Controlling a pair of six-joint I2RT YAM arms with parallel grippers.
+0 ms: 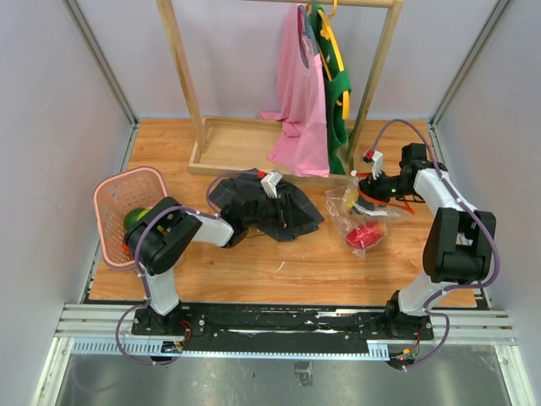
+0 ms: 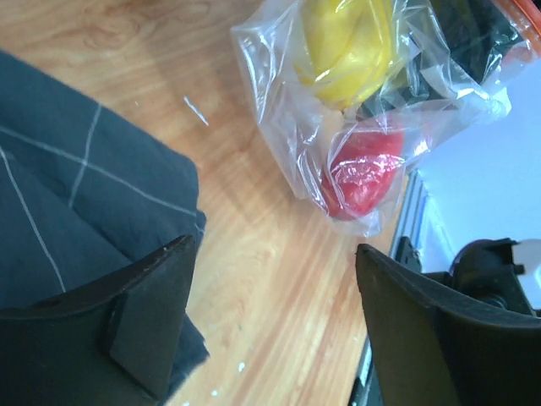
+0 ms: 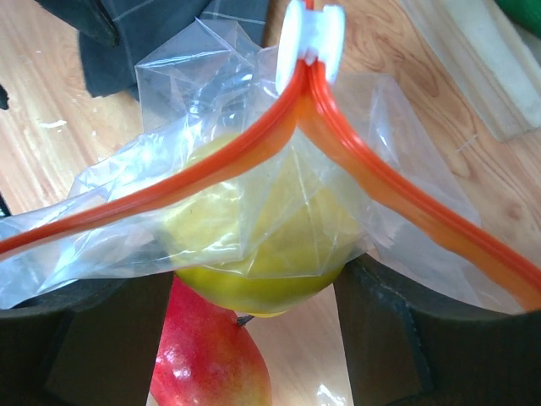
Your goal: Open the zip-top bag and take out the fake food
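The clear zip top bag [image 1: 349, 211] hangs at my right gripper [image 1: 372, 188], its orange zip [image 3: 199, 182] parted in a V below a white slider [image 3: 313, 38]. A yellow fruit [image 3: 279, 283] lies between the right gripper's fingers, which stand apart at its two sides; whether they grip it is unclear. A red fruit is beside it, and the left wrist view shows the same yellow fruit [image 2: 347, 42] and red fruit [image 2: 363, 169] through the film. My left gripper is open over the table, nothing between its fingers, apart from the bag.
A dark cloth [image 1: 292, 216] lies under and beside the left gripper. The pink basket [image 1: 106, 224] at the left holds several fruits, partly covered by my left arm. A wooden rack [image 1: 220, 152] with hanging garments stands behind. Front-middle table is clear.
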